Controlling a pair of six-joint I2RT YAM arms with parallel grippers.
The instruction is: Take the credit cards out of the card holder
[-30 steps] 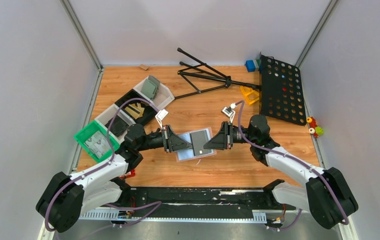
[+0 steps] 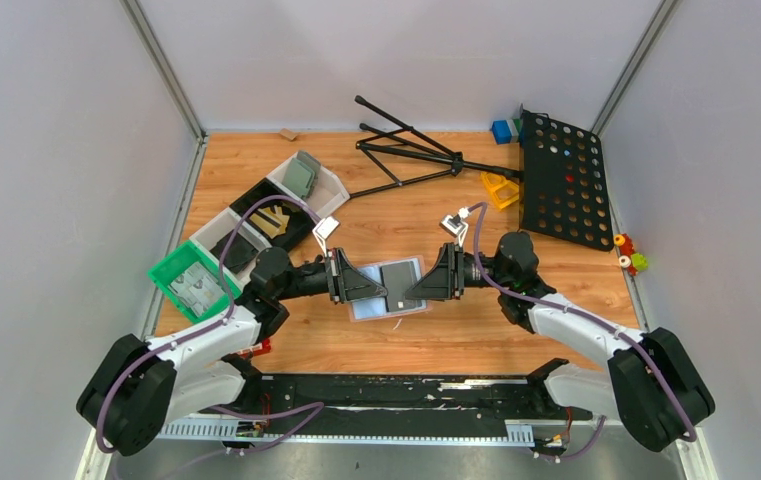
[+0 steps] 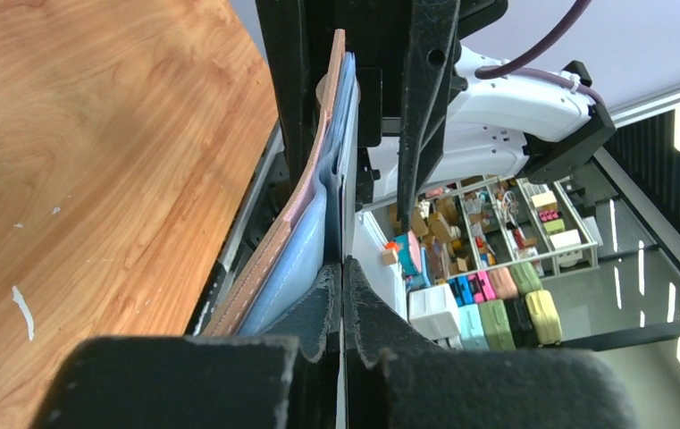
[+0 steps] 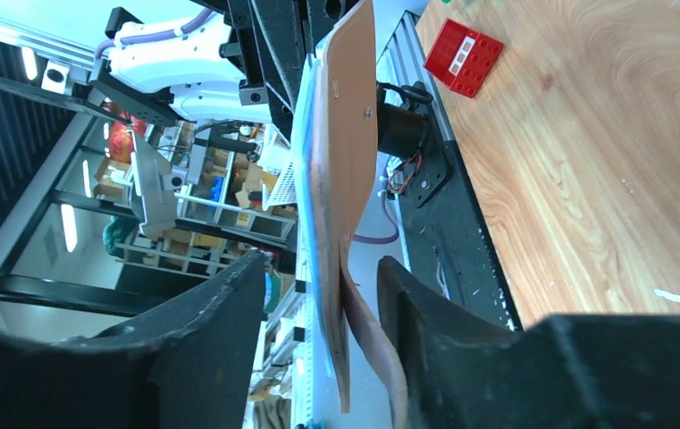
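Observation:
A pink-edged card holder (image 2: 361, 312) with clear bluish sleeves hangs between my two grippers above the table, and a grey card (image 2: 398, 275) lies across its middle. In the left wrist view, the thin edge of the grey card (image 3: 349, 170) runs down to the fingertips of my left gripper, which is shut on it. My right gripper is open around the other side; the holder's brown-pink cover (image 4: 354, 116) stands edge-on between its fingers, with a flap bent away toward one finger. How deep the card sits in its sleeve is hidden.
Joined bins, including a green bin (image 2: 164, 277), stand at the left. A black folding stand (image 2: 426, 150) lies at the back, with a perforated black panel (image 2: 566, 180) at the right. A red brick (image 4: 464, 58) sits near the front edge. The middle of the table is mostly clear.
The right gripper and the card holder have shifted slightly left. My left gripper has moved a little to the right, toward the other.

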